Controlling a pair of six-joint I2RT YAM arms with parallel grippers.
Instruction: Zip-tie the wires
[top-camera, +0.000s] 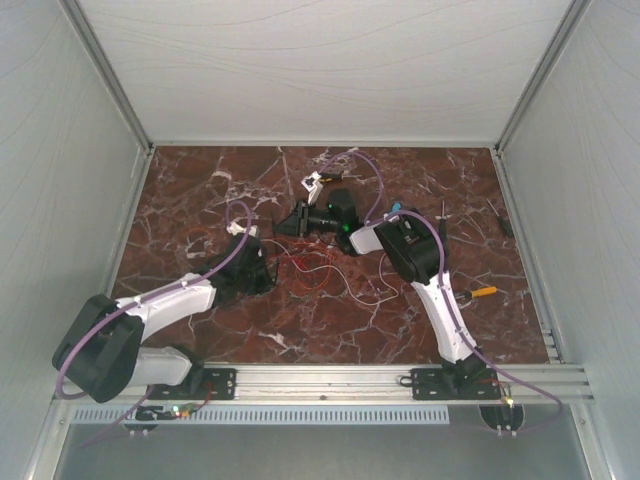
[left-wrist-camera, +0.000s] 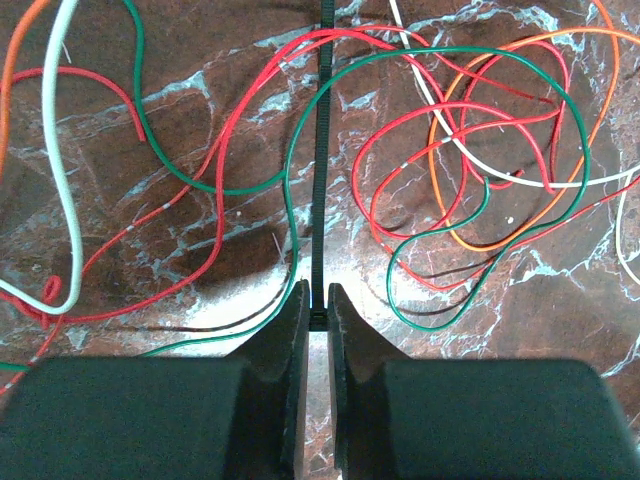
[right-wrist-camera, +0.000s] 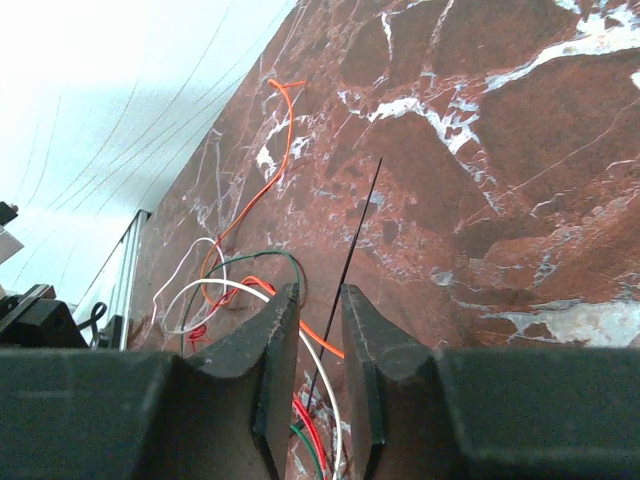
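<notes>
In the left wrist view, my left gripper is shut on the lower end of a black zip tie (left-wrist-camera: 321, 180), which extends straight away from the fingers. Loose red wire (left-wrist-camera: 222, 190), green wire (left-wrist-camera: 288, 200), white wire (left-wrist-camera: 62, 170) and orange wire (left-wrist-camera: 433, 180) loop on both sides of the tie. Seen from the right wrist, my right gripper stands part open, its gap lined up with the thin tie (right-wrist-camera: 352, 250); whether the tie lies between its fingers I cannot tell. White and orange wires also pass across that gap.
An orange-handled tool (top-camera: 484, 291) lies on the marbled table at the right, with another dark tool (top-camera: 505, 225) farther back. A small yellow-and-black item (top-camera: 330, 178) sits behind the right gripper. The front middle of the table is clear.
</notes>
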